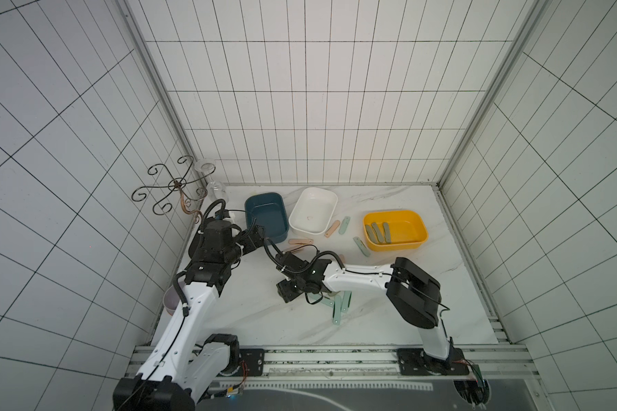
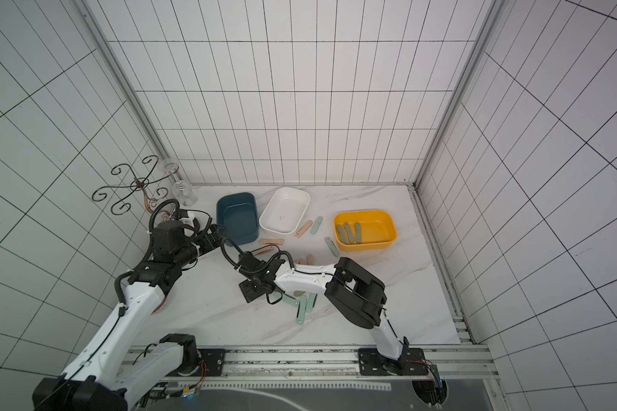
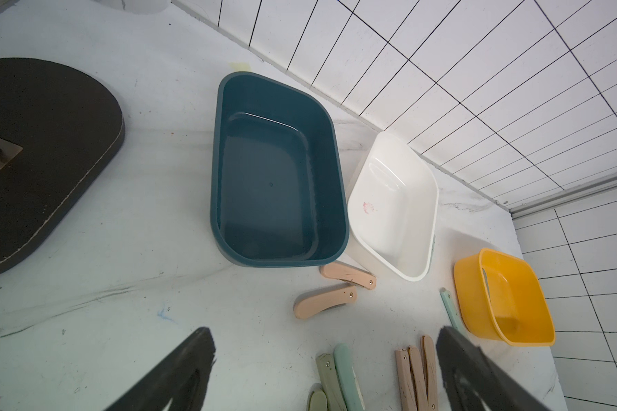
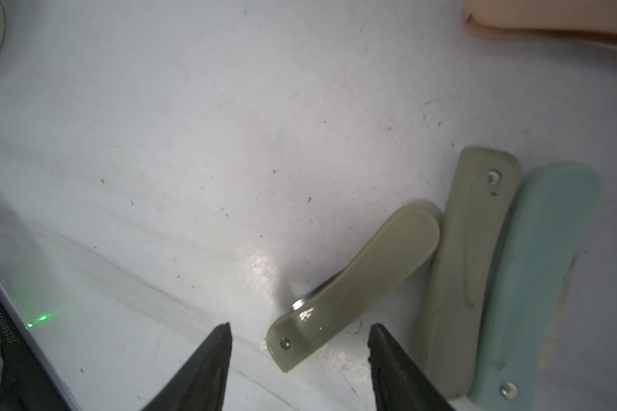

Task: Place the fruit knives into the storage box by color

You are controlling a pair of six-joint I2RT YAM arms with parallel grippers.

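In the right wrist view my right gripper is open above an olive-green fruit knife (image 4: pixel 356 287). The knife's lower end lies between the spread fingers, with no contact showing. A second olive knife (image 4: pixel 466 274) and a mint one (image 4: pixel 538 281) lie beside it. My left gripper is open and empty near the blue box (image 3: pixel 274 185). Pinkish-tan knives (image 3: pixel 325 301) lie in front of that box, and more tan ones (image 3: pixel 418 373) stand grouped further right. Several green knives (image 1: pixel 377 233) rest in the yellow box (image 1: pixel 411 236). The white box (image 1: pixel 313 211) looks empty.
A dark metal scroll stand (image 1: pixel 177 183) and clear glassware (image 1: pixel 216 190) occupy the back left corner. A tan knife (image 1: pixel 332 228) and green knives (image 1: pixel 361 246) lie between the white and yellow boxes. The table's front right side is clear.
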